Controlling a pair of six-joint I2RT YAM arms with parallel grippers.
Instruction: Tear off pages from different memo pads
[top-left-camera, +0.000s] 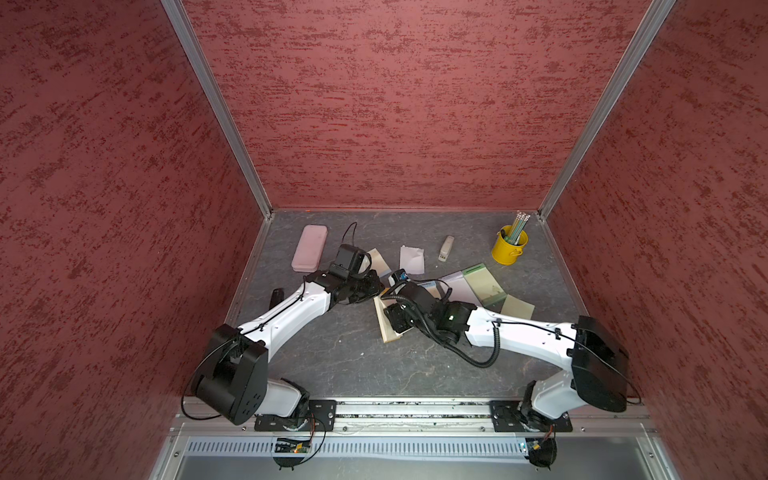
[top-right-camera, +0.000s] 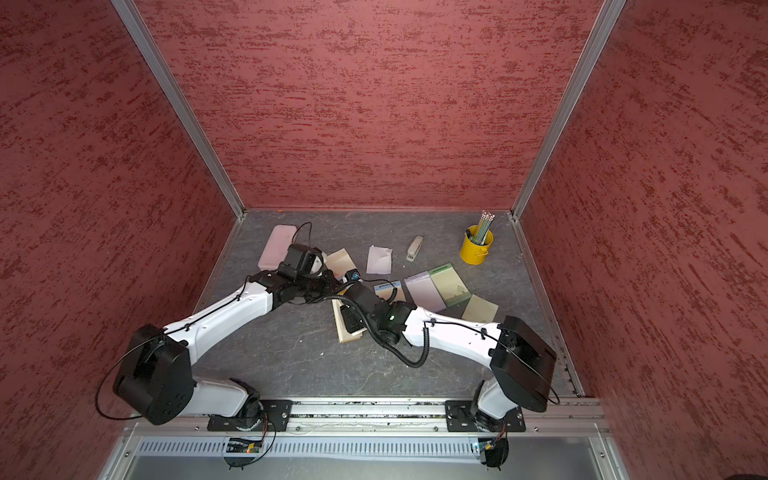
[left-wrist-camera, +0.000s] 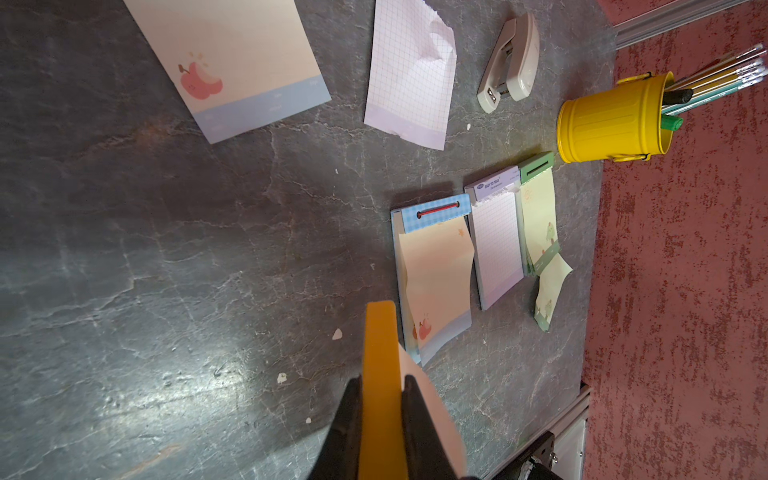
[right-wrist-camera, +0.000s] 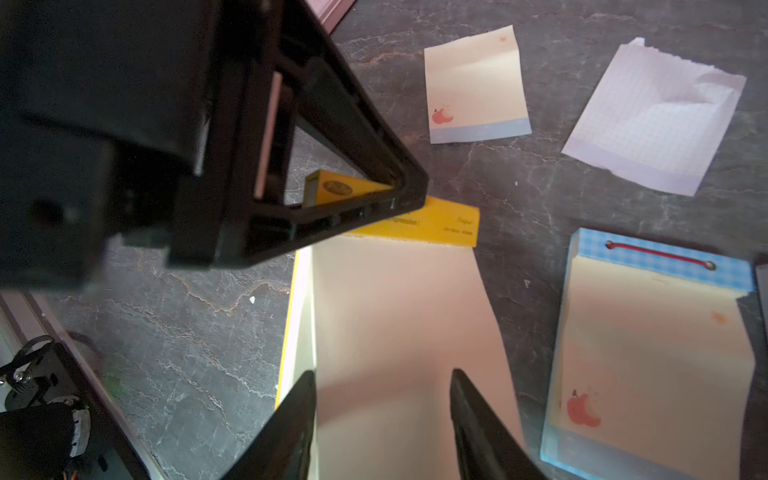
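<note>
A memo pad with a yellow binding (right-wrist-camera: 432, 221) and blank cream pages (right-wrist-camera: 400, 320) fills the middle of the right wrist view. My left gripper is shut on that binding, whose yellow edge shows upright between its fingers in the left wrist view. Over the lower part of the same pad, my right gripper stands part open, one finger near the pad's left edge and the other over the top page. Whether the fingers touch the page cannot be told. From above, the right arm hides much of the pad (top-left-camera: 386, 324).
To the right lie a blue-checked pad (left-wrist-camera: 436, 272), a lilac pad (left-wrist-camera: 497, 240) and a green pad (left-wrist-camera: 537, 208). Loose sheets include an apple page (right-wrist-camera: 477, 88), a grid page (right-wrist-camera: 660, 120) and a green page (left-wrist-camera: 550, 289). A stapler (left-wrist-camera: 510, 60) and yellow bucket (left-wrist-camera: 612, 120) stand farther back.
</note>
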